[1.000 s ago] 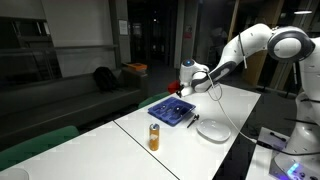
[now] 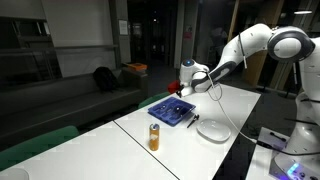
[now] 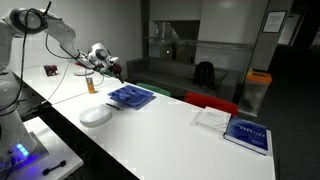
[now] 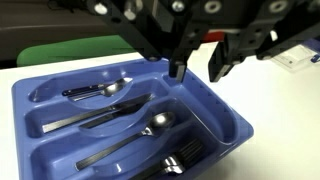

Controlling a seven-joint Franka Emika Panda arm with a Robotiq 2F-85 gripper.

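Observation:
My gripper hangs above the far right corner of a blue cutlery tray (image 4: 238, 128). Its two dark fingers stand a little apart, with nothing between them. In the tray lie knives, spoons (image 4: 160, 121) and forks (image 4: 187, 154), sorted into separate compartments. From the first exterior view, the gripper (image 2: 183, 88) appears over the back of the tray (image 2: 166, 117). A slim dark utensil (image 2: 193, 121) rests on the table beside the tray, close to a white plate (image 2: 213, 130).
An orange bottle (image 2: 154, 140) stands upright on the white table, apart from the tray. In the second exterior view, a white book (image 3: 212, 120) and a blue book (image 3: 246, 134) lie at the right. Much of the tabletop between them and the tray is bare.

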